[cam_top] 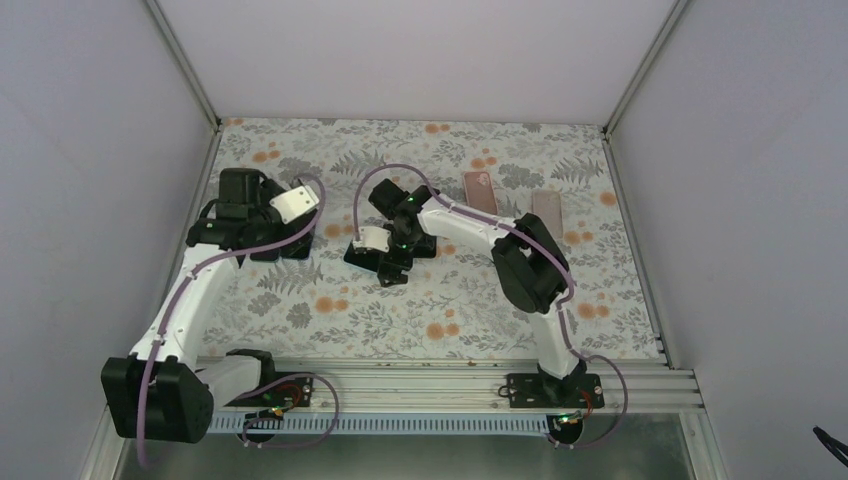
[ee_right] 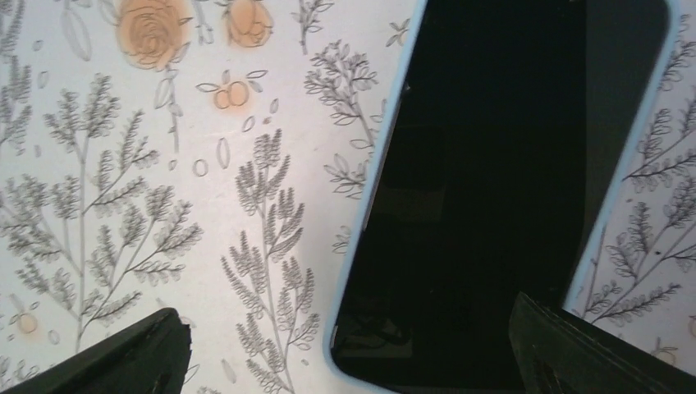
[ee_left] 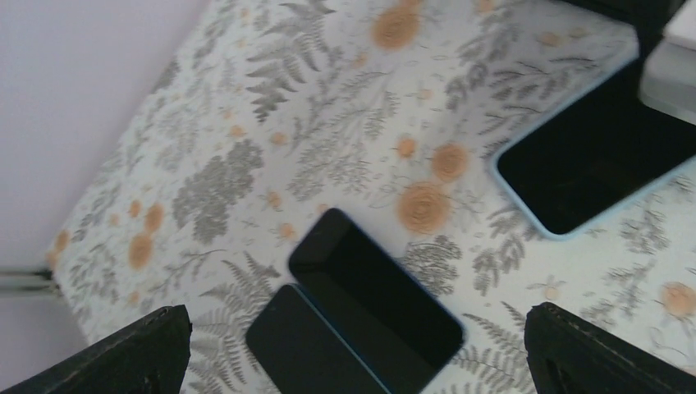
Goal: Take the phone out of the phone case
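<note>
My right gripper stands open above a black phone in a light blue case (ee_right: 484, 205), which fills much of the right wrist view; in the top view that phone (cam_top: 360, 258) lies at the middle, partly hidden by the arm. My left gripper is open, raised at the left of the top view. Beneath it in the left wrist view lie two dark phones (ee_left: 369, 291) (ee_left: 299, 345) side by side, with the blue-cased phone (ee_left: 574, 164) further to the right.
A pink rectangular item (cam_top: 480, 185) and a pale case (cam_top: 547, 208) lie at the back right. The patterned mat (cam_top: 430, 320) is clear at the front middle.
</note>
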